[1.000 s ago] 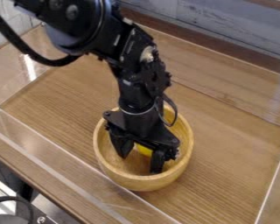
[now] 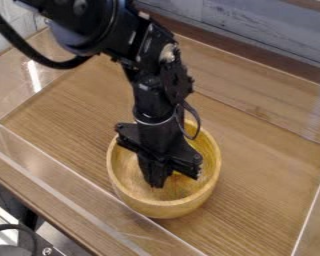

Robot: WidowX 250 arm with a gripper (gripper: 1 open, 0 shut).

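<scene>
The black robot gripper (image 2: 157, 160) reaches down from the top into a yellow round bowl (image 2: 170, 205) near the middle of the camera view. Its fingers are low inside the bowl and hide much of the interior. Whether anything is between them cannot be seen clearly.
The bowl stands on a wooden tabletop (image 2: 256, 130). The table is clear to the left and right of it. A white panelled wall (image 2: 256, 30) runs along the back, and a dark cable (image 2: 16, 228) shows at the lower left corner.
The gripper has risen slightly and tilted, and its fingers look closer together than a second ago. The bowl stays in about the same place.
</scene>
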